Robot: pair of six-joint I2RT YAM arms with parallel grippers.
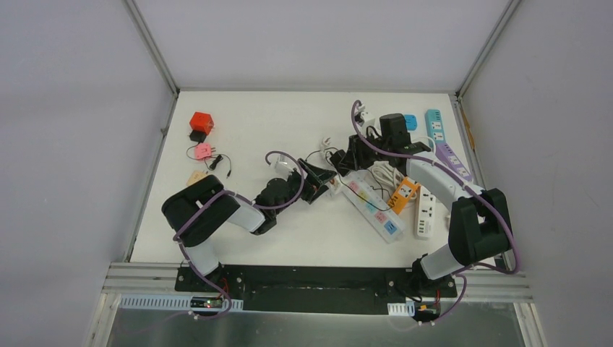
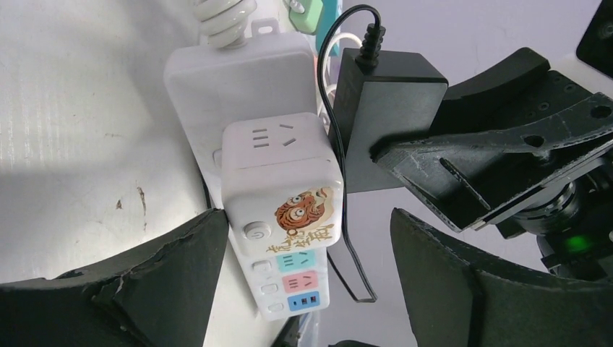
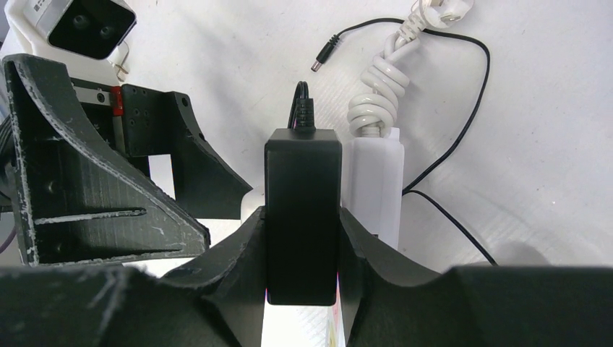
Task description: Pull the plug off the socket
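Note:
A white power strip [image 2: 238, 79] carries a white cube socket [image 2: 282, 188] with a tiger picture and, beside it, a black adapter plug [image 3: 302, 217] with a cable from its end. My right gripper has its fingers on either side of the black adapter, touching it, at the centre of the top view. My left gripper is open around the white cube socket, its left finger at the cube's edge. In the top view both grippers meet over the upper end of the strip, largely hiding it.
More power strips [image 1: 425, 210] and an orange socket [image 1: 403, 194] crowd the right side. A red cube [image 1: 202, 121], pink plug [image 1: 203, 151] and loose cables lie at left. The back and front-left of the table are clear.

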